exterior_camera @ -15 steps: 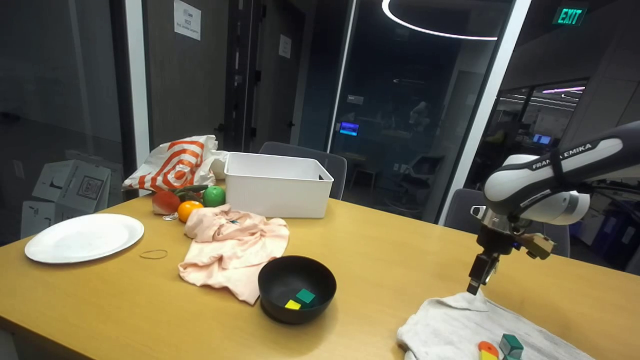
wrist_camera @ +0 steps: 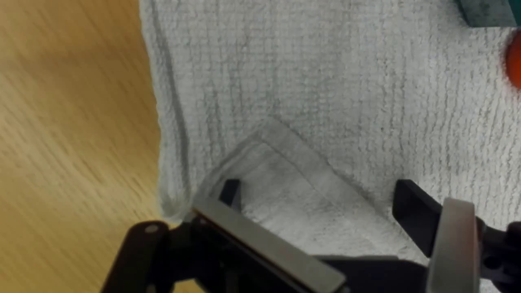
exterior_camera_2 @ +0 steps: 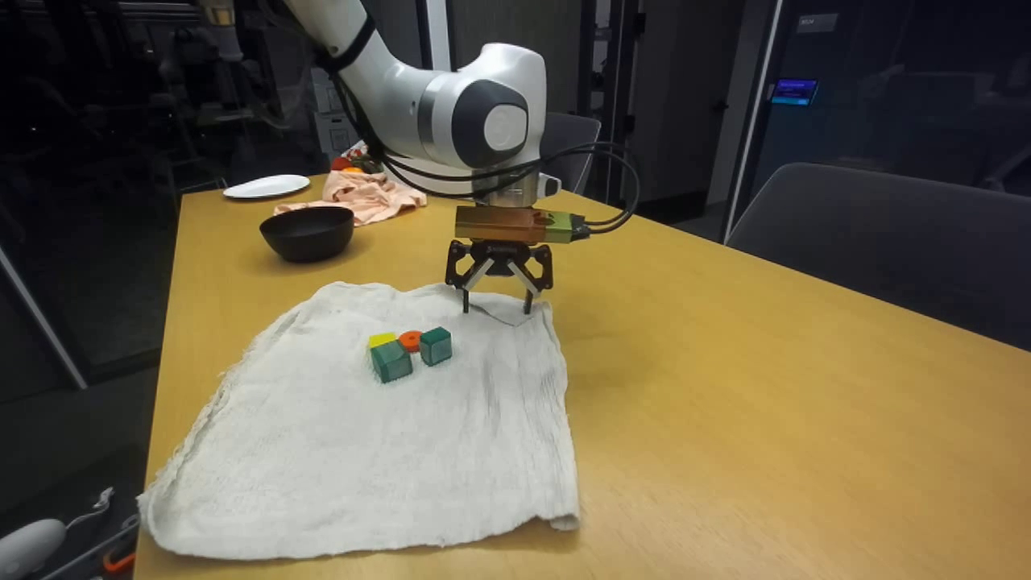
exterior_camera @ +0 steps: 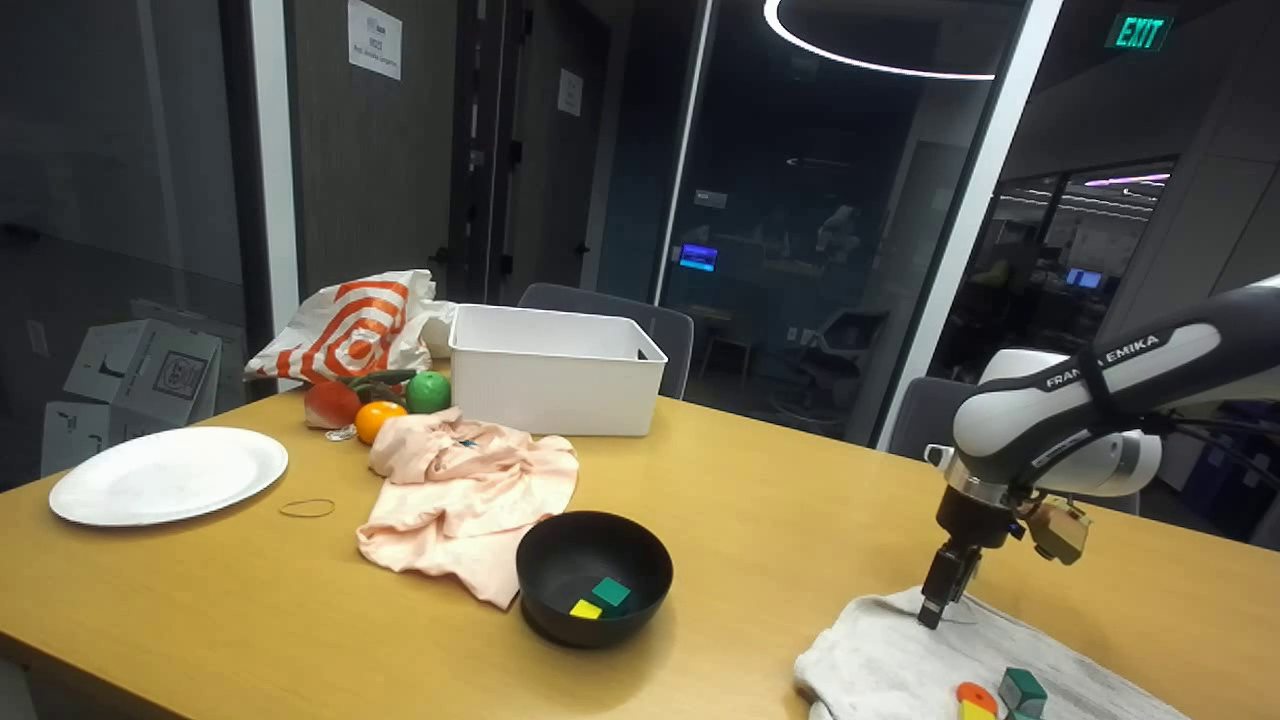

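A white towel (exterior_camera_2: 387,454) is spread on the table, with blocks lying near its middle. My gripper (exterior_camera_2: 497,309) is over the towel's far right corner, fingers wide apart and fingertips low at the cloth. In the wrist view, a folded-over flap (wrist_camera: 298,195) of the towel lies between the two fingers, not pinched by them. Whether the fingertips touch the cloth, I cannot tell. On the towel are two green blocks (exterior_camera_2: 391,362), an orange round piece (exterior_camera_2: 411,340) and a yellow piece (exterior_camera_2: 383,339).
A black bowl (exterior_camera: 594,564) holds green and yellow pieces. Beyond it lie a pink cloth (exterior_camera: 480,480), a white bin (exterior_camera: 552,372), toy fruit (exterior_camera: 380,420) and a white plate (exterior_camera: 168,478). Bare table (exterior_camera_2: 773,416) extends right of the towel.
My gripper has come down and slightly left in exterior view 1. The towel corner, raised to a peak at the fingertips before, now lies flatter, folded over on the towel.
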